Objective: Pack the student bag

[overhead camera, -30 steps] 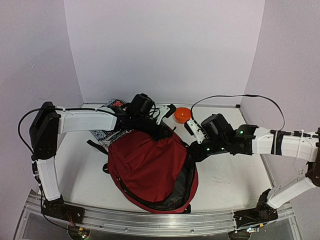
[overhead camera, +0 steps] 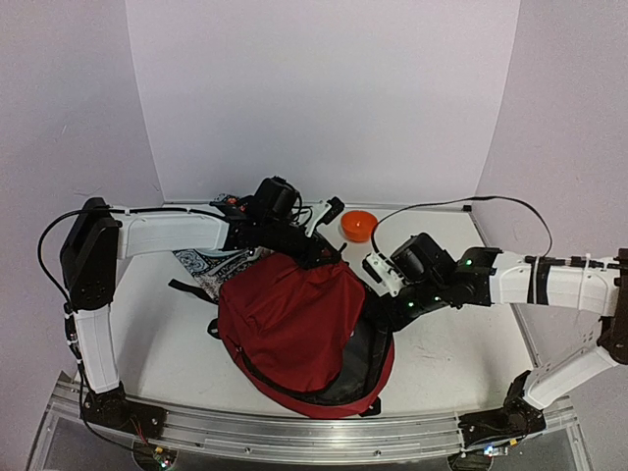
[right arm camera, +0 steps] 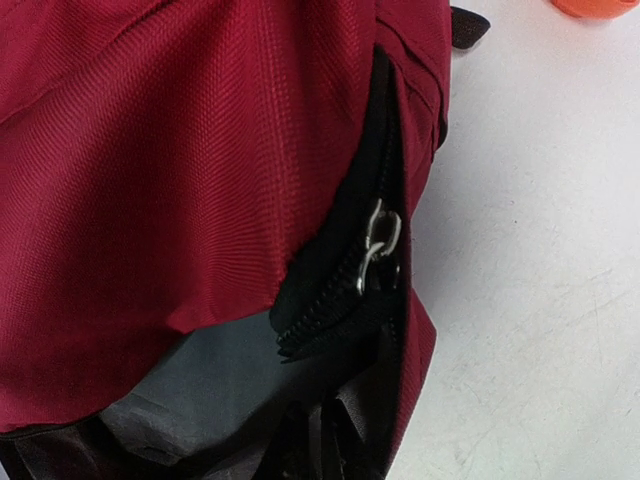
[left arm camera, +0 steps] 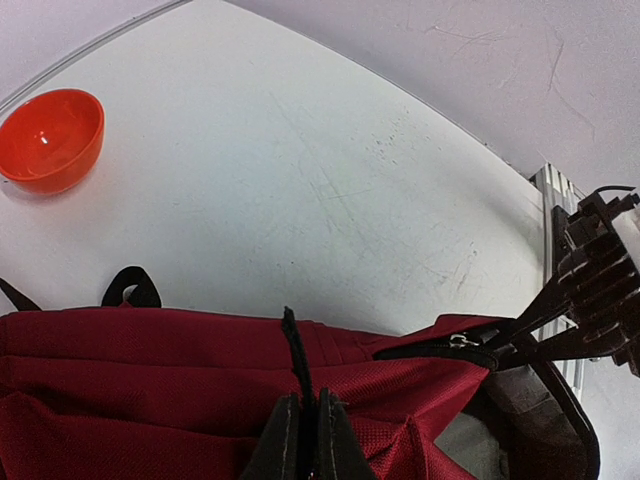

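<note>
The red backpack [overhead camera: 289,334] lies on the table, its black-edged mouth gaping along the right side. At its upper edge, my left gripper is shut on a thin black strip [left arm camera: 298,350] that sticks up past the fingers. On the bag's right side my right gripper reaches into the dark opening, close to the black zipper [right arm camera: 330,300] and its metal pull [right arm camera: 379,245]. Its dark fingers blend with the shadowed lining, so I cannot tell whether they grip anything. The bag's contents are hidden; only grey lining [right arm camera: 215,385] shows.
An orange bowl [overhead camera: 359,226] stands behind the bag. Patterned cloth [overhead camera: 211,265] lies at the back left, partly under my left arm. The table [overhead camera: 461,353] is clear to the right of the bag.
My right gripper has moved slightly down and right along the bag's right edge, and the opening there looks wider. The bag has shifted a little; the left arm has barely moved.
</note>
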